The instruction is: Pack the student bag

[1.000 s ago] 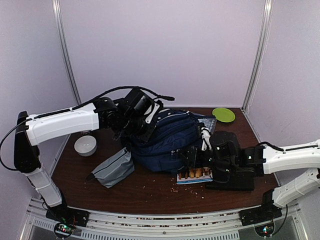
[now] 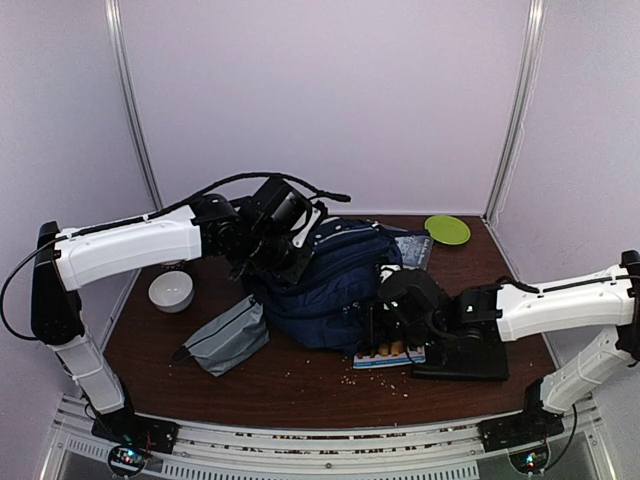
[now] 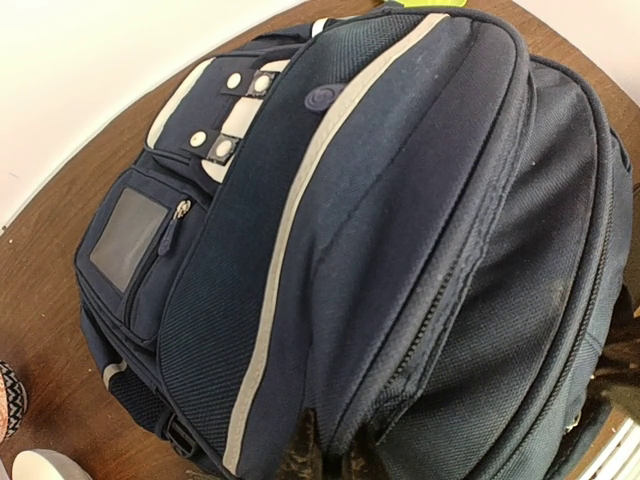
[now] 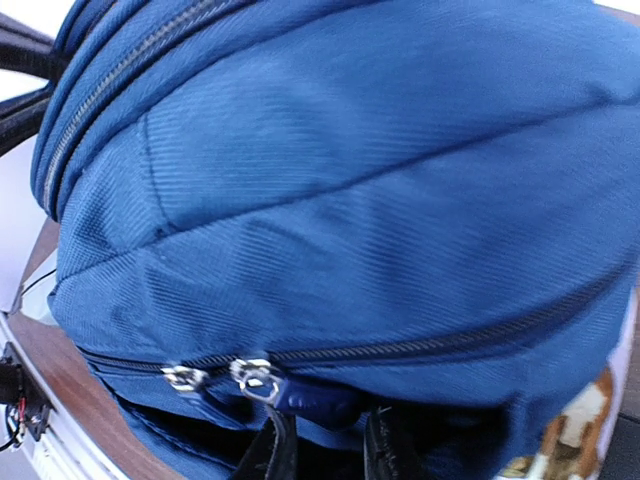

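Observation:
The navy backpack [image 2: 320, 300] lies mid-table, its front pockets and stripes seen in the left wrist view [image 3: 280, 220]. My left gripper is shut on the bag's fabric near a zipped seam. In the right wrist view, two zipper pulls [image 4: 310, 395] hang on the bag's lower zip, with dark open space below. My right gripper is just below the larger pull, part open, with nothing clearly between its fingers. A grey pencil case [image 2: 225, 340] lies left of the bag; a colourful book [image 2: 370, 360] and a black flat item [image 2: 465, 365] lie at the right front.
A white bowl [image 2: 171, 289] sits at the left, a green plate [image 2: 447, 229] at the back right. Small crumbs lie on the front of the table, which is otherwise fairly clear there.
My right arm has shifted left along the bag's lower right side, its wrist turning. My left arm has stayed almost still.

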